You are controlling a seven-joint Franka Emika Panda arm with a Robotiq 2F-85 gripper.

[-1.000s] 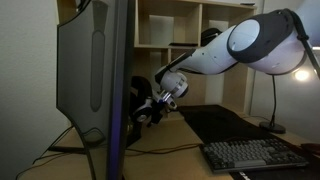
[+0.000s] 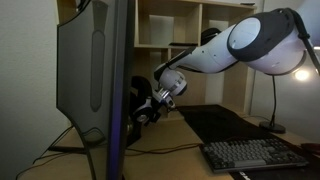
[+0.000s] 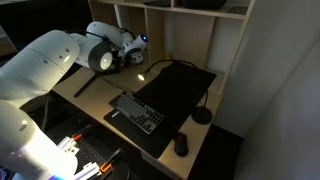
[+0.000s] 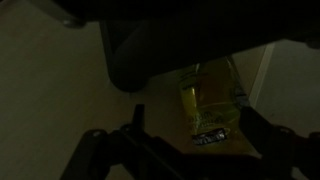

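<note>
In the dim wrist view, a see-through packet (image 4: 210, 100) with an orange-yellow tint and a dark label lies on the desk, beyond my gripper. The gripper is open, its dark fingers (image 4: 136, 125) set apart at the lower edge, and I see nothing held between them. In exterior view 1 the gripper (image 2: 150, 112) is low over the desk, partly behind the monitor (image 2: 92, 80). Exterior view 2 has the arm (image 3: 80, 50) reaching to the desk's far left corner, where the gripper is hard to make out.
A dark object crosses the top of the wrist view, close to the packet. The keyboard (image 3: 138, 112) rests on a black mat (image 3: 175, 85), with a mouse (image 3: 181, 145) and a lamp base (image 3: 202, 115) nearby. Wooden shelves (image 2: 160, 58) stand behind; a cable (image 2: 165, 151) runs over the desk.
Between the earlier exterior frames and now, the arm and gripper show at most a very slight shift low behind the monitor. Nothing else has visibly moved.
</note>
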